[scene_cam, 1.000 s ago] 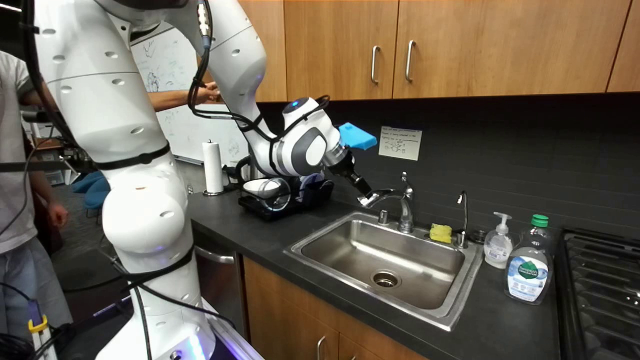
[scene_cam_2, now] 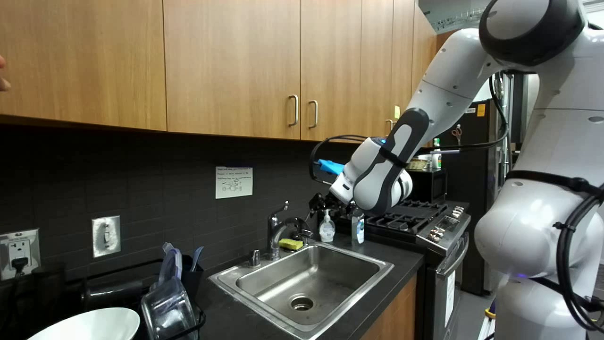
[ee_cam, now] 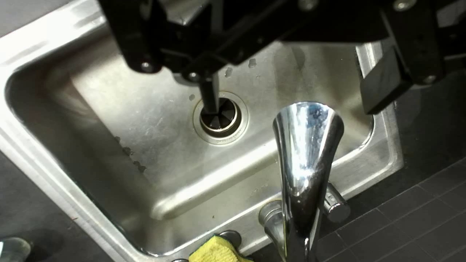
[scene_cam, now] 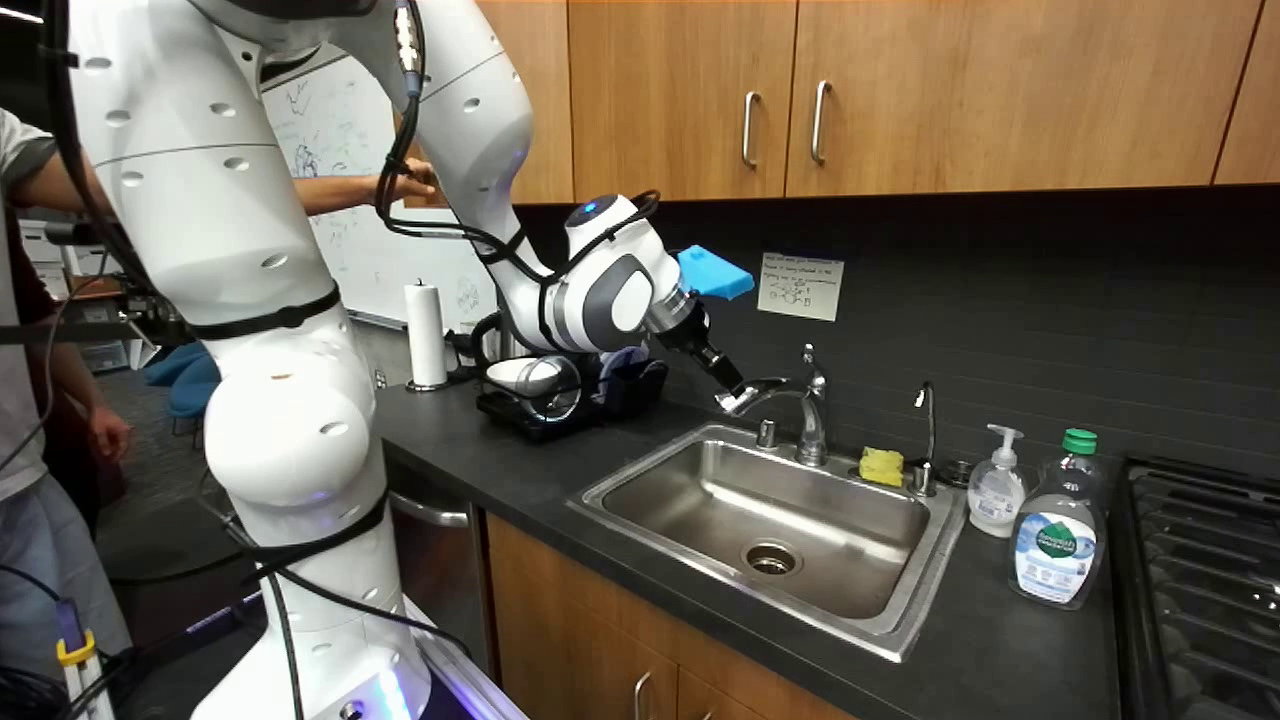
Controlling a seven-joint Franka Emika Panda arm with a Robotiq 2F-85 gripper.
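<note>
My gripper is open above the sink, with wide space between its fingers and nothing held. In the wrist view, the chrome faucet's spout (ee_cam: 308, 135) rises from below, its end lying across the gap between the fingertips; whether they touch it I cannot tell. From exterior view 1, the gripper (scene_cam: 727, 384) reaches down to the spout end of the faucet (scene_cam: 812, 414). Exterior view 2 shows the dark gripper (scene_cam_2: 320, 203) behind the faucet (scene_cam_2: 275, 235), its fingertips hard to make out. The steel sink (scene_cam: 906, 588) looks empty, its drain (ee_cam: 220, 118) exposed.
A yellow sponge (scene_cam: 881, 467) sits on the sink's back ledge. To the right stand a soap pump (scene_cam: 996, 492), a green-capped bottle (scene_cam: 1058, 540) and the stove (scene_cam: 1212, 576). A dish rack (scene_cam: 540, 420) is left of the sink; a person stands behind the arm.
The arm and gripper stay where they were, and the faucet, sponge and bottles look unchanged. Only the person at the far left has shifted slightly leftward.
</note>
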